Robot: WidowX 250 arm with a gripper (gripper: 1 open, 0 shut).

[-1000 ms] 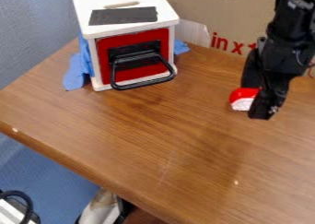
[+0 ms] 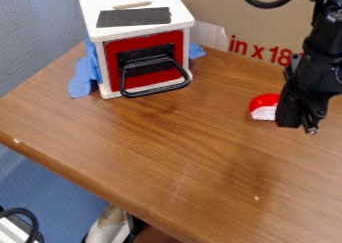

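Observation:
My black gripper (image 2: 302, 117) hangs at the right side over the table, its fingers pointing down; whether it is open or shut is hard to tell. Just left of and partly behind it lies a red and white object (image 2: 263, 107) on the wooden table (image 2: 160, 157). I cannot tell whether the gripper touches it.
At the back left stands a white box oven with a red front (image 2: 107, 42) and a black handle, a blue cloth (image 2: 83, 74) around it. Cardboard (image 2: 254, 17) backs the table. The middle and front of the table are clear.
About a second ago the gripper was further left. The oven and red object look unmoved.

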